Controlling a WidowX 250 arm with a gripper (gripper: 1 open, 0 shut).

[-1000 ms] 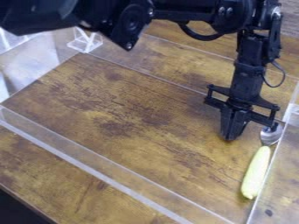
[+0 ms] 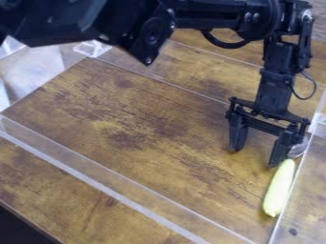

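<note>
My black gripper (image 2: pixel 257 143) hangs low over the right side of the wooden tray, its two fingers apart, open, with nothing visible between them. Just to its right, partly behind a finger, lies a shiny metal object (image 2: pixel 298 150), apparently a spoon. A pale yellow, elongated object (image 2: pixel 279 188), like a corn cob or vegetable, lies below the gripper along the clear right wall.
The wooden floor (image 2: pixel 128 133) of the clear-walled enclosure is otherwise bare across the left and middle. Its transparent walls run along the front left, back and right. A dark gap shows at the lower left corner.
My gripper's fingers have spread apart from nearly together a second ago, and the gripper has shifted very slightly. The yellow object has stayed in place.
</note>
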